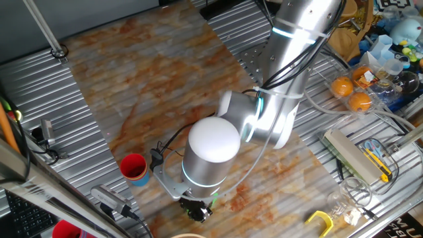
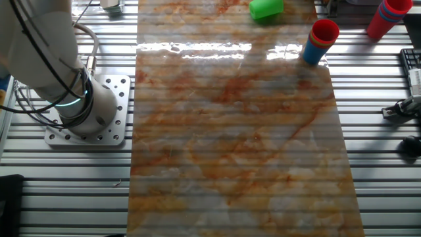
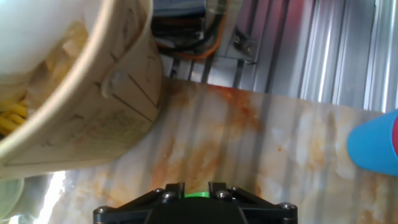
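A green cup (image 2: 266, 8) lies on its side at the top edge of exterior view 2. My gripper points down over the marbled board, its two black fingertips a small distance apart in the wrist view. A sliver of green shows between or just beyond them; whether they press on it cannot be told. In exterior view 1 the gripper (image 1: 197, 210) is half hidden under the wrist, with a bit of green beside it. A blue cup with a red one nested inside (image 1: 135, 170) stands upright, apart from the gripper.
Close to the gripper stands a pale bucket (image 3: 118, 118) holding yellow items. More red cups (image 2: 389, 14) stand off the board, near a camera on a bracket (image 1: 111, 198). A yellow bracket-shaped piece (image 1: 320, 223) lies at lower right. Most of the marbled board (image 2: 230, 145) is bare.
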